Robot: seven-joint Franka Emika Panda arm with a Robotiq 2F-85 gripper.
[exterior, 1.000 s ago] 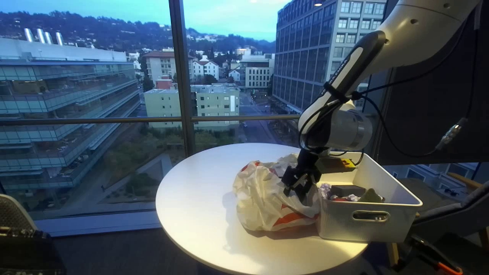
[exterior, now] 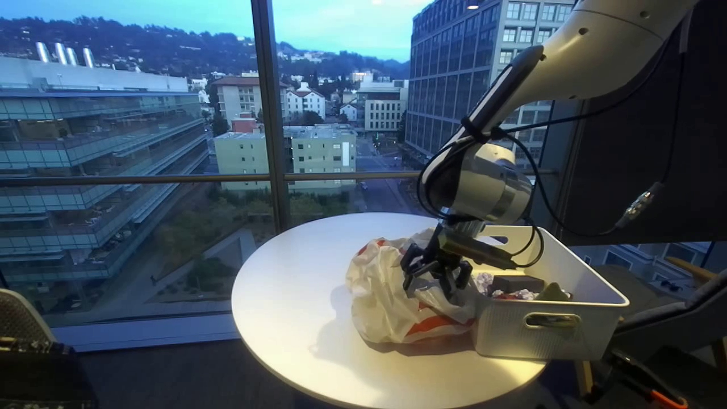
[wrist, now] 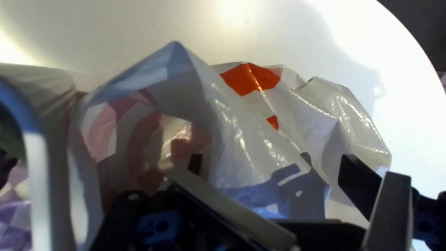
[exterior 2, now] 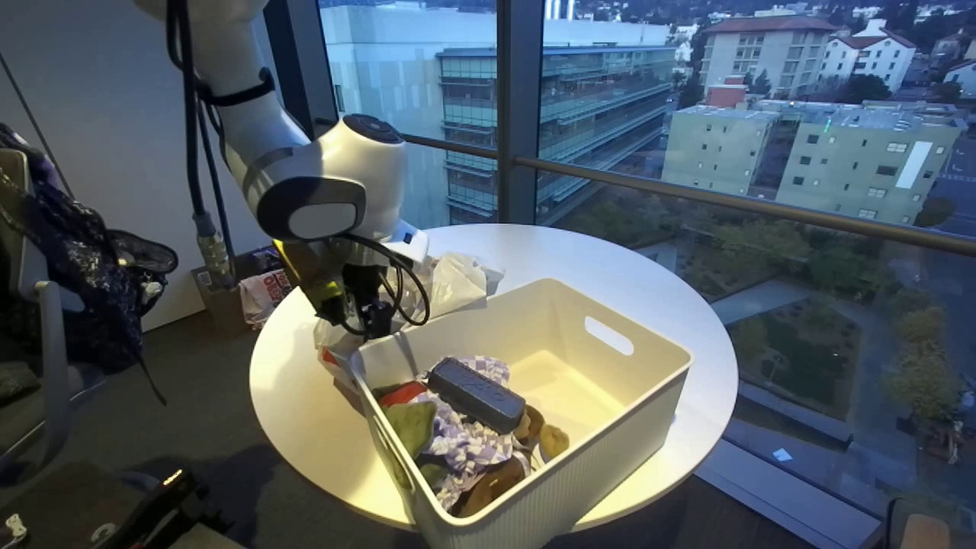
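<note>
A crumpled white plastic bag (exterior: 381, 300) with red print lies on the round table, against the left side of the bin in exterior view 1. My gripper (exterior: 436, 283) is over the bag, low and close to it, with its fingers spread. In the wrist view the gripper stands open above the bag (wrist: 259, 138), whose mouth gapes beneath the left finger. Whether the fingers touch the plastic is hard to tell. From exterior view 2 the bag (exterior 2: 457, 284) shows only in part behind the bin, and the fingertips are hidden.
A white bin (exterior 2: 640, 416) holds a dark oblong case (exterior 2: 476, 395), a checkered cloth (exterior 2: 467, 444), a green item (exterior 2: 412, 425) and several other things. Its rim rises right beside the gripper. The table (exterior: 286, 293) is bare left of the bag.
The gripper has shifted left over the bag and turned somewhat, moving away from the bin. The bag and the bin's contents look much the same.
</note>
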